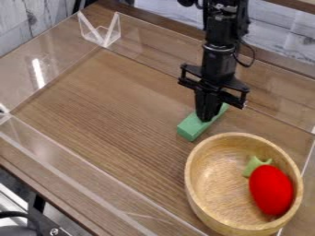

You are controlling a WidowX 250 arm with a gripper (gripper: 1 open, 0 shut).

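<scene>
The black robot arm with its gripper [215,96] hangs from the top of the view, its fingertips low over a green block [197,124] that lies on the wooden table [87,120]. The gripper covers the upper right end of the block. It looks shut, but whether anything is between its fingers is hidden.
A wooden bowl [215,189] at the lower right holds a red object [271,192] and a small green piece [253,167]. A clear white frame-like object [102,29] stands at the upper left. The left and middle of the table are clear.
</scene>
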